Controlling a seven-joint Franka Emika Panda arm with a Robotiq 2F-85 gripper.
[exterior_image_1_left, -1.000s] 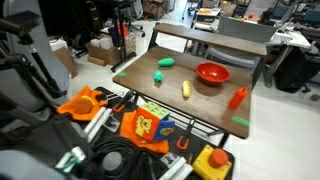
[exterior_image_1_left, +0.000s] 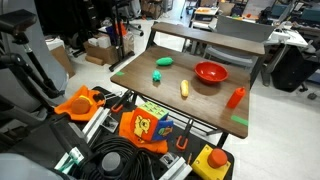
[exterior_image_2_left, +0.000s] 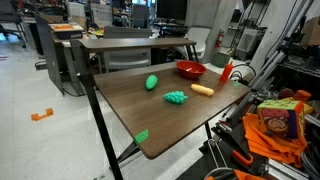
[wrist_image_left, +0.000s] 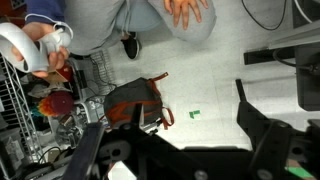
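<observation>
On the brown table (exterior_image_1_left: 205, 103) stands a red bowl (exterior_image_1_left: 211, 72), toward the back. A green oblong object (exterior_image_1_left: 164, 61) and a small teal object (exterior_image_1_left: 156, 76) lie left of it. Nearer the middle is a yellow oblong object (exterior_image_1_left: 185, 88); a red bottle-like object (exterior_image_1_left: 236, 97) is near the right edge. Exterior view 2 shows the bowl (exterior_image_2_left: 190, 70) and the teal object (exterior_image_2_left: 176, 98) again. In the wrist view my gripper has its dark fingers wide apart, with only floor between them. None of the table objects appears there.
A seated person's hand (wrist_image_left: 186, 12) and a black-and-red backpack (wrist_image_left: 135, 103) are in the wrist view. By the table's front edge are a multicoloured box (exterior_image_1_left: 145, 125), black cables (exterior_image_1_left: 115, 155) and a yellow box with a red button (exterior_image_1_left: 216, 158).
At the lower left, the dark arm part was blurred a second ago and now looks sharp, slightly shifted. The table objects keep their arrangement.
</observation>
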